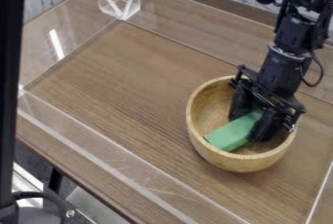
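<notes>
A wooden bowl [208,106] sits on the right part of the wooden table, with a green block [232,134] lying tilted inside it. My black gripper [255,121] reaches down from the upper right into the bowl and is shut on the green block at its upper right end. The fingertips are dark and partly lost against the block and the bowl's shaded inside.
The wooden table [117,82] is clear to the left and front of the bowl. A clear V-shaped plastic piece [119,4] stands at the back left. A black object [33,208] is at the lower left corner, off the table.
</notes>
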